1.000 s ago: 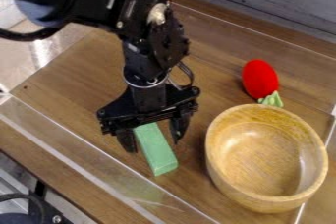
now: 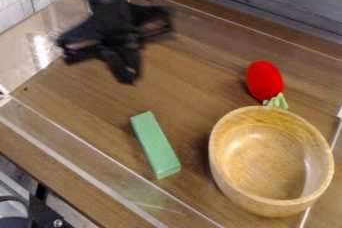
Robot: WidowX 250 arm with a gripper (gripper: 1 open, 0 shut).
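My gripper point(image 2: 123, 57) is high at the upper left, motion-blurred, so whether it is open or shut is unclear. Below it and to the right, a green block point(image 2: 155, 144) lies on the wooden surface at the lower middle, with nothing touching it.
A wooden bowl point(image 2: 270, 197) fills the lower right. A red radish-like toy point(image 2: 265, 80) with green leaves lies behind it. The wooden surface point(image 2: 74, 107) is clear at left and centre; a wall runs along the back, and a raised edge lines the front left.
My gripper has risen and moved back and left, away from the green block it was over. The block stays in about the same place.
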